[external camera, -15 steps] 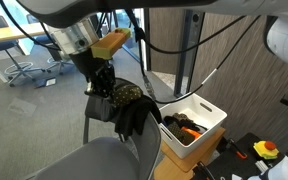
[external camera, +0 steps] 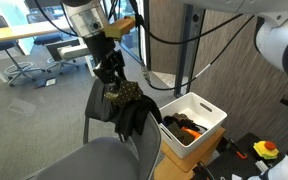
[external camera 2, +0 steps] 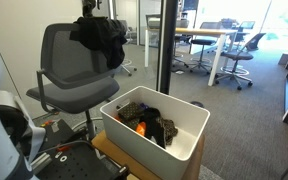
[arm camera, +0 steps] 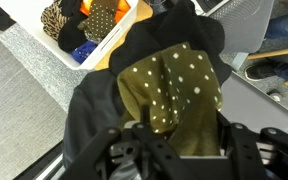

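Observation:
A dark cloth with light dots [arm camera: 179, 85] lies bunched over a plain black cloth [arm camera: 89, 105] on the chair's backrest. From the side, the dotted cloth [external camera: 124, 92] sits at the top edge of the backrest, and the black cloth [external camera 2: 106, 38] hangs down from it. My gripper [external camera: 111, 82] is just above the dotted cloth, pointing down. In the wrist view its fingers [arm camera: 114, 148] stand apart at the bottom edge, with the dotted cloth showing beyond and between them. Whether the fingertips still touch the cloth cannot be made out.
A white bin [external camera 2: 166, 140] with several cloths, one orange [external camera 2: 140, 128], stands on a wooden surface [external camera: 174, 165] beside the grey chair [external camera 2: 74, 80]. Behind are a desk [external camera 2: 204, 35] and office chairs. Floor left of the chair is clear.
My gripper has risen and shifted slightly right in exterior view 1. The dotted cloth shows more fully beneath it, while the black cloth stays on the backrest.

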